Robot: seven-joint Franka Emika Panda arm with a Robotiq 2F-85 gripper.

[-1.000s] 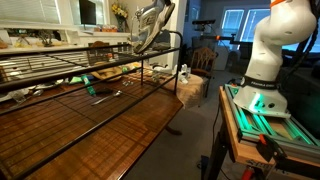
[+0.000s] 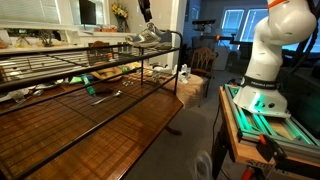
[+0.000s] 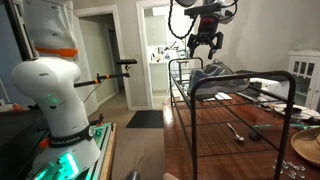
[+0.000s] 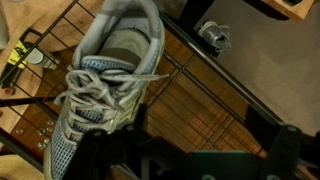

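A grey running shoe with pale laces (image 4: 105, 80) lies on the top level of a dark wire rack (image 4: 215, 95). In the second exterior view the shoe (image 3: 212, 82) rests near the rack's near end, and the first exterior view shows the same shoe (image 2: 152, 37) on the rack's top. My gripper (image 3: 204, 45) hangs above it, clear of the shoe. Seen from the wrist, the dark fingers (image 4: 262, 128) are spread apart with the shoe, rack wires and floorboards visible beyond them. The shoe's toe is cut off by the frame edge.
Beneath the rack, utensils (image 2: 105, 98) and other small items lie on the wooden surface. A small grey object (image 4: 215, 36) is on the floor beside the rack. The table with the arm's white base (image 2: 262, 98) stands across an open strip of floor.
The shoe hung tilted above the rack; now it lies on the rack top. My gripper has let go and stands clear above it.
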